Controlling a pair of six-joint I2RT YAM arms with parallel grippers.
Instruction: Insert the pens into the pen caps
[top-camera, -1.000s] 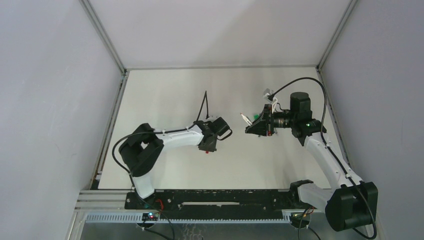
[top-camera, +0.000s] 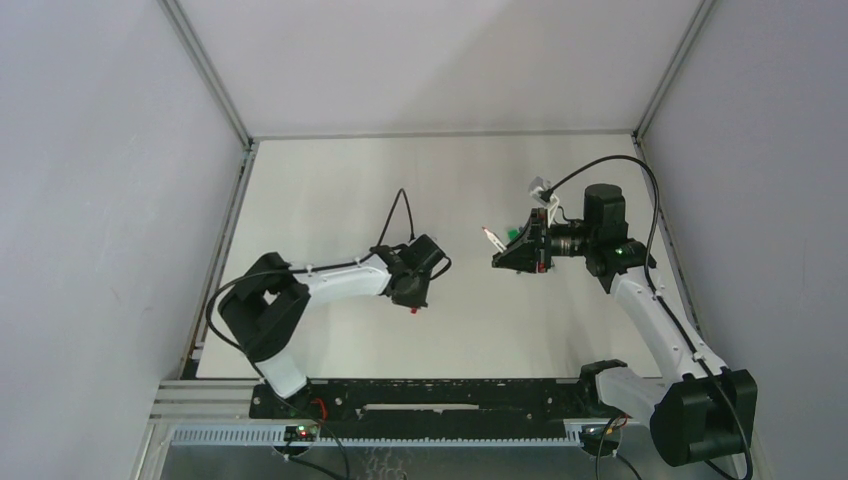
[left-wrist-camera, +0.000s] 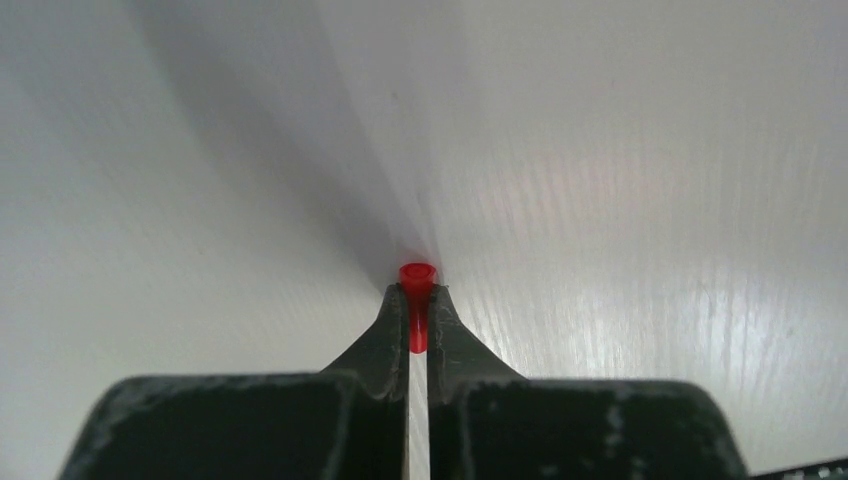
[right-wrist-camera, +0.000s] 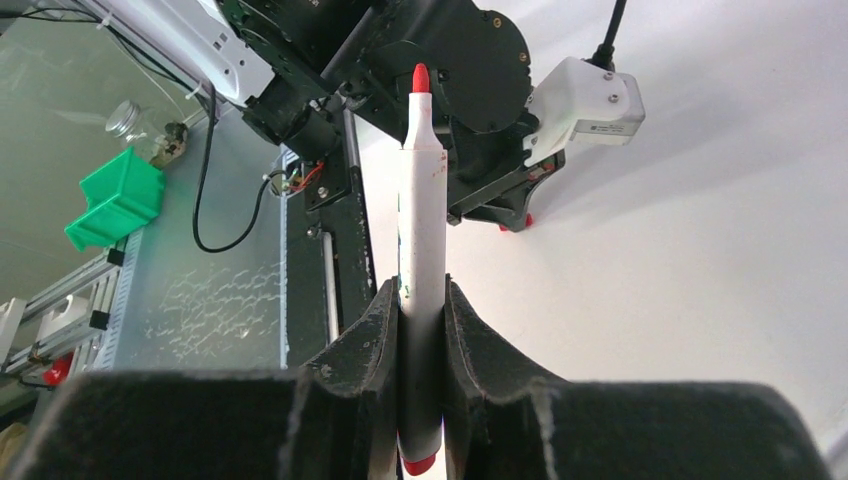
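Note:
My left gripper is shut on a small red pen cap (left-wrist-camera: 418, 275), whose round end points away from the fingers in the left wrist view. In the top view only a bit of the red cap (top-camera: 414, 310) shows below the left hand, left of the table's middle. My right gripper is shut around the barrel of a white pen (right-wrist-camera: 423, 210) with a bare red tip. From above, the pen (top-camera: 494, 239) sticks out to the upper left of the right gripper (top-camera: 500, 258).
Green items (top-camera: 513, 235) lie partly hidden behind the right gripper. Between the two hands the white table (top-camera: 465, 330) is clear. The black rail (top-camera: 500, 398) runs along its front edge.
The left arm has drawn slightly back to the left and toward the front edge. The right arm is nearly still.

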